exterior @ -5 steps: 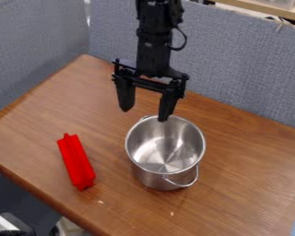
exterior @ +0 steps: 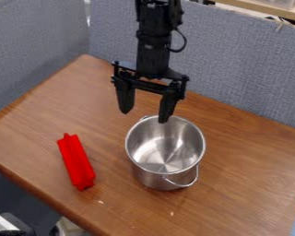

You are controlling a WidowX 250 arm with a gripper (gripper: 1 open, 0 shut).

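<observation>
My black gripper (exterior: 145,100) hangs open above the back of the table, its two fingers spread wide with nothing between them, just behind and over the rim of a steel pot. The pot (exterior: 158,166) stands upright on the wooden table with a wire handle at its front, and it looks empty inside. A red elongated block (exterior: 76,161) lies on the table to the front left of the pot.
The wooden table (exterior: 246,181) is clear to the right of the pot and at the back left. Grey padded walls (exterior: 249,74) border it at the left and back. A light wooden shelf edge shows at the top right.
</observation>
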